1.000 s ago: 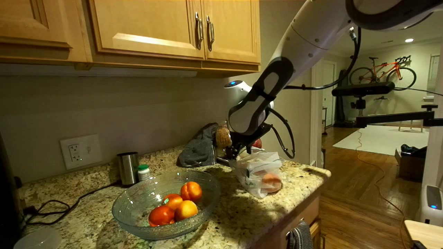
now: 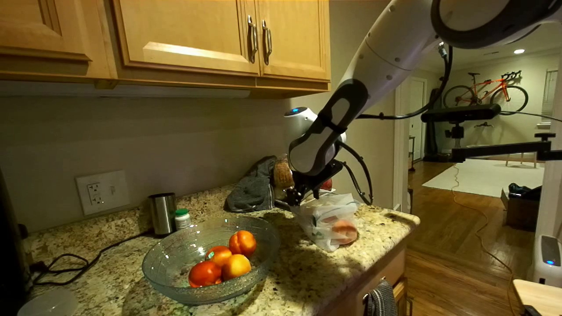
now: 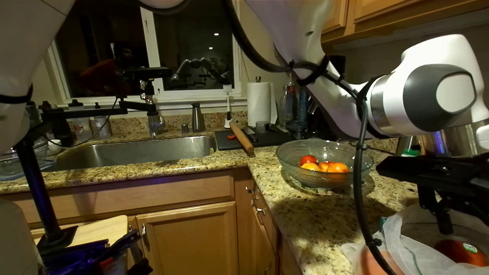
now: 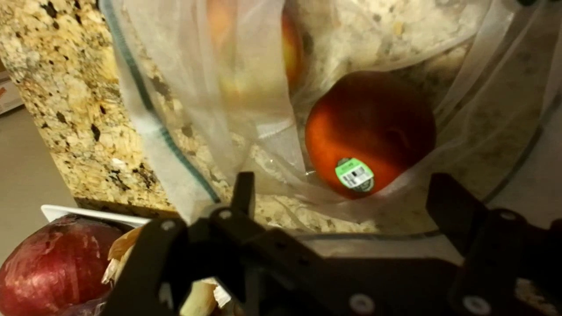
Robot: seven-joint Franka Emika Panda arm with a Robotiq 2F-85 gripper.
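In the wrist view my gripper is open over the mouth of a sheer mesh bag (image 4: 174, 152), with its fingers wide apart. A dark red-orange fruit (image 4: 369, 131) with a green sticker lies inside the bag, just past the fingertips and not gripped. A second fruit (image 4: 293, 50) shows partly through the mesh beside it. From exterior view 1, the bag (image 2: 329, 218) rests on the counter near its right end, with my gripper (image 2: 301, 197) at its top. A clear glass bowl (image 2: 163, 263) holding several red and orange fruits (image 2: 237, 266) stands to the left.
A red onion (image 4: 58, 263) in a white tray lies close beside the gripper. Behind the bowl are a steel cup (image 2: 163, 213), a green-capped bottle (image 2: 182, 218) and a dark cloth (image 2: 253, 187). Upper cabinets (image 2: 210, 37) overhang the back; the counter's front edge is near the bag.
The arm has shifted slightly and the gripper sits a little lower against the bag's top. The bag and the bowl of fruit stay where they were.
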